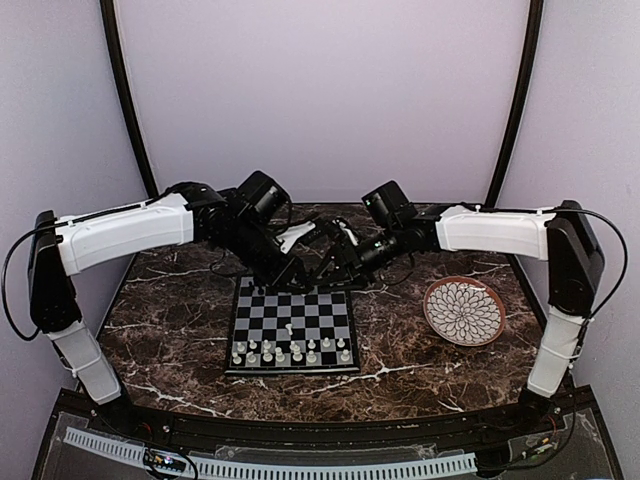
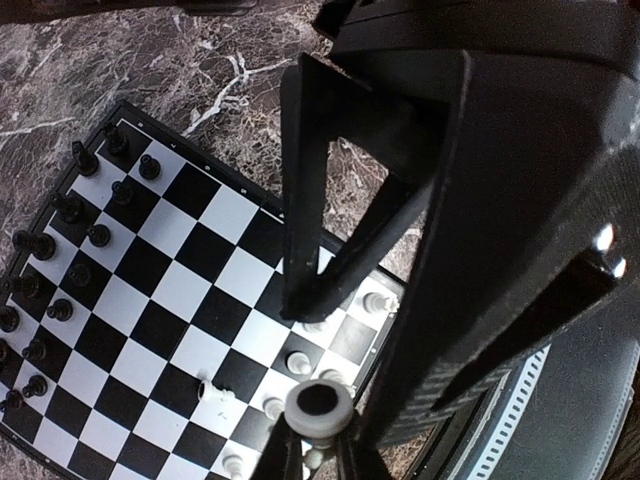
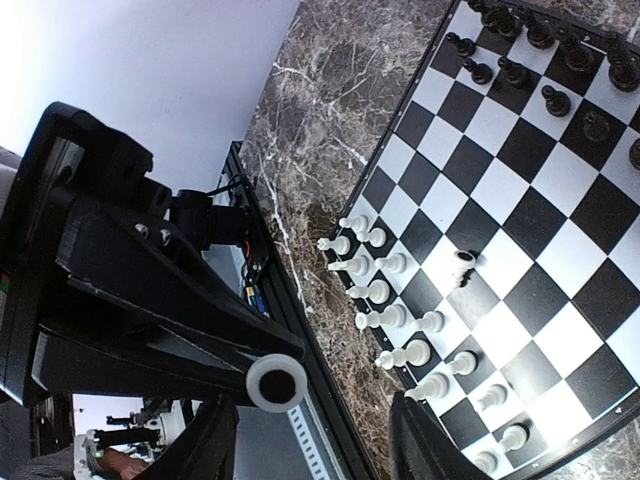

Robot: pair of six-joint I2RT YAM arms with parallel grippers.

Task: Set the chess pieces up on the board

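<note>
My left gripper is shut on a white chess piece [image 2: 319,410], its round dark-centred base facing the camera. In the right wrist view the held piece [image 3: 276,382] shows beyond my right gripper, whose fingers stand wide apart and do not grip it. Both grippers meet above the far side of the chessboard [image 1: 232,345]. White pieces [image 1: 267,355] stand along the board's near side; black pieces [image 2: 80,275] line the far side, partly hidden in the top view. One white piece [image 3: 462,265] stands or lies alone nearer the middle; its pose is unclear.
A red-rimmed patterned plate [image 1: 430,310] rests on the dark marble table [image 1: 400,375] right of the board. Bare table lies left of the board. The two grippers are very close together, with the right one's dark body filling much of the left wrist view.
</note>
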